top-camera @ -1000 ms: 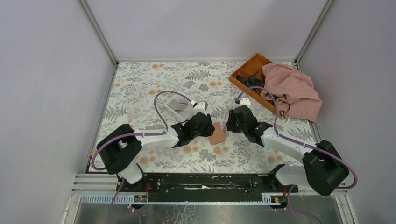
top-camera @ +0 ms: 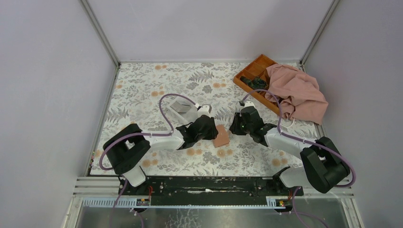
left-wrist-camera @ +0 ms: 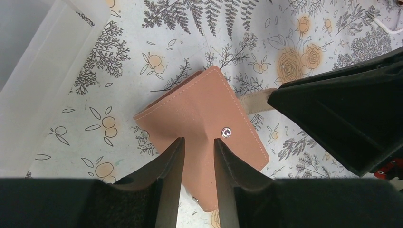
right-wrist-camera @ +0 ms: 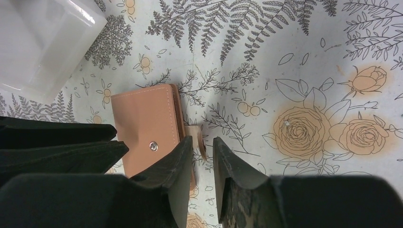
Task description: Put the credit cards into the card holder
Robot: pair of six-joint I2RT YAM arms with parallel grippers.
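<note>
The tan leather card holder (top-camera: 221,136) lies closed on the patterned table, its metal snap showing in both wrist views. A short pale strap (left-wrist-camera: 256,101) sticks out from its right edge. Over the holder, my left gripper is part open with nothing held between its fingers. At the holder's right side is my right gripper, also part open; the strap's end (right-wrist-camera: 200,142) shows in the gap between its fingers, but whether they touch it is unclear. No credit card can be made out clearly.
Left of the holder stands a white translucent box (top-camera: 182,108), something grey inside it. At the back right, a wooden tray (top-camera: 243,85) holds dark items, with a pink cloth (top-camera: 297,92) draped over its side. The front table area is bare.
Both arms have shifted slightly: the left gripper a little right and down in the top view, the right gripper a little left and down. The card holder has not visibly moved.
</note>
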